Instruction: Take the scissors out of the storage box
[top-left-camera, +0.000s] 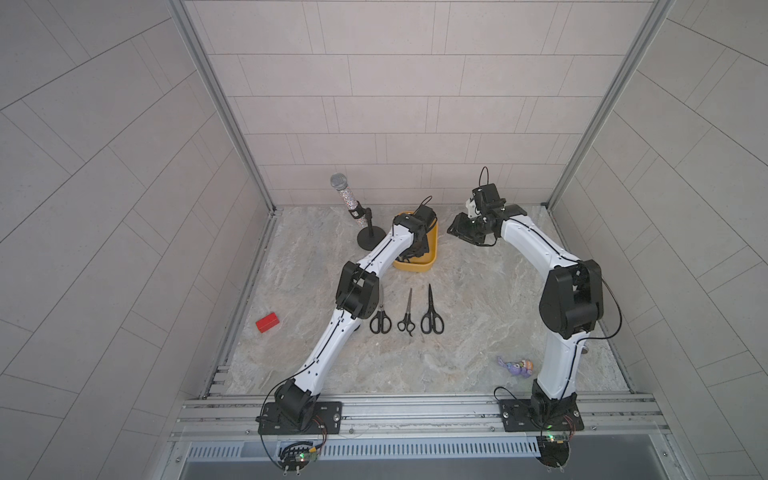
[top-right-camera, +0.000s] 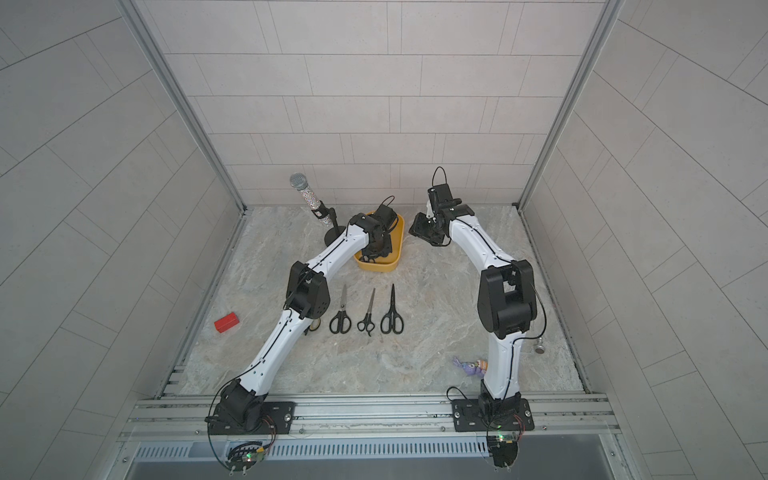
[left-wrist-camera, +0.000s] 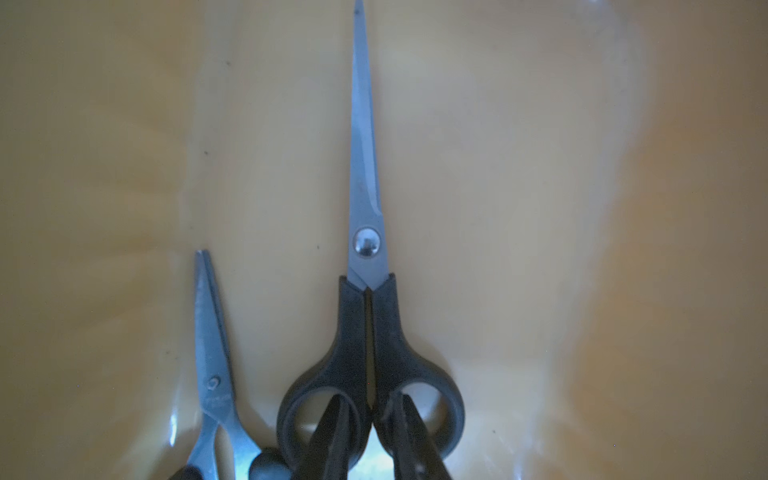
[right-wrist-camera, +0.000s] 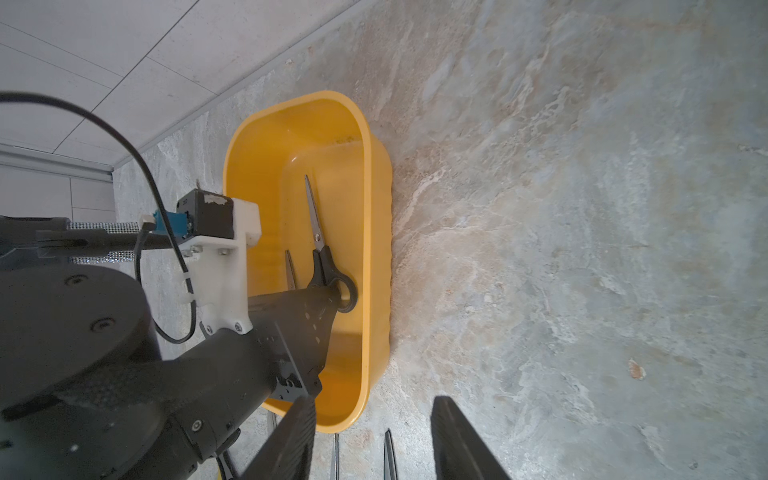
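Observation:
In the left wrist view, black-handled scissors (left-wrist-camera: 366, 192) and a smaller pair (left-wrist-camera: 209, 328) lie in the yellow storage box. My left gripper is down inside the box at the larger scissors' handles, its fingertips a little apart over the two loops. Whether it grips them I cannot tell. My right gripper stands open and empty just right of the box, in the back part of the table.
Several scissors (top-left-camera: 432, 316) lie in a row in front of the box. A microphone on a stand (top-left-camera: 370, 237) is left of it. A red block (top-left-camera: 266, 321) and a purple figure (top-left-camera: 516, 365) lie near the sides. The table's middle right is clear.

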